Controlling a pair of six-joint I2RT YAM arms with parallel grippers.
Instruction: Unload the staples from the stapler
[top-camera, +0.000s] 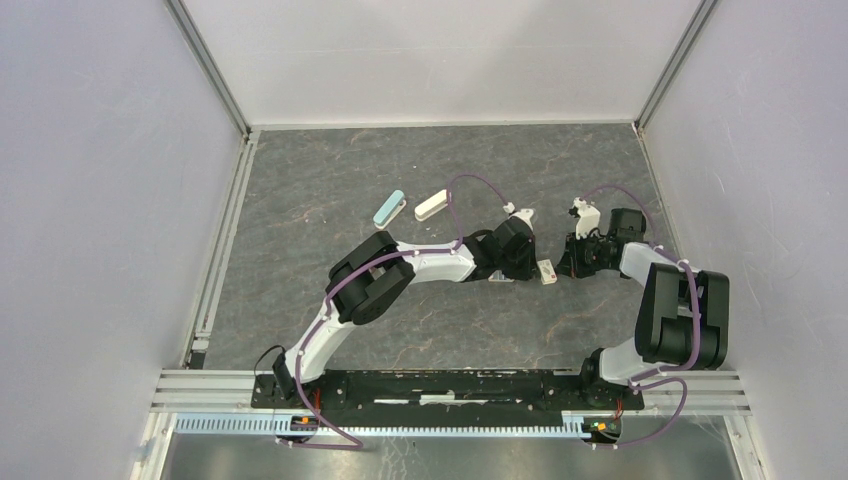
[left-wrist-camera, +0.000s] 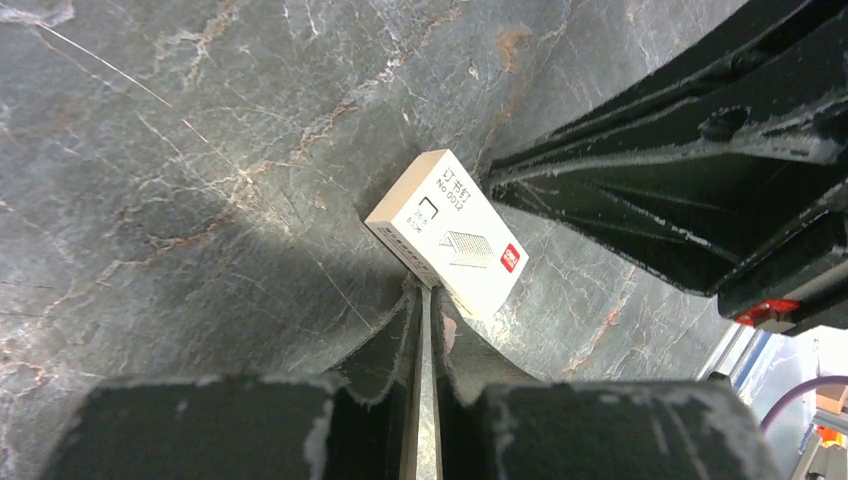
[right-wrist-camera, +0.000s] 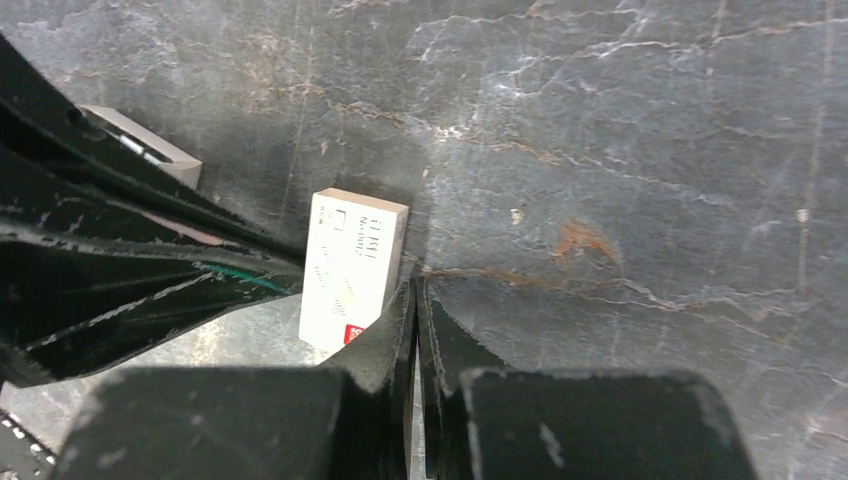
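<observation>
A small white printed box with a red mark (top-camera: 547, 272) lies on the table between the two grippers. In the left wrist view the box (left-wrist-camera: 455, 235) is just ahead of my left gripper, whose tips meet its near lower edge. Those fingers are together, and nothing shows clearly between them. My right gripper is also shut, its tips close beside the right side of the box (right-wrist-camera: 352, 265), with no object visible in its narrow slit. Farther off, a light blue stapler-like object (top-camera: 390, 207) and a white one (top-camera: 432, 205) lie at the upper left.
A small open tray (right-wrist-camera: 150, 142) is partly hidden behind the left arm's dark fingers; in the top view the tray (top-camera: 501, 278) sits close to the left gripper. Free tabletop (top-camera: 440, 325) spreads in front and at the back.
</observation>
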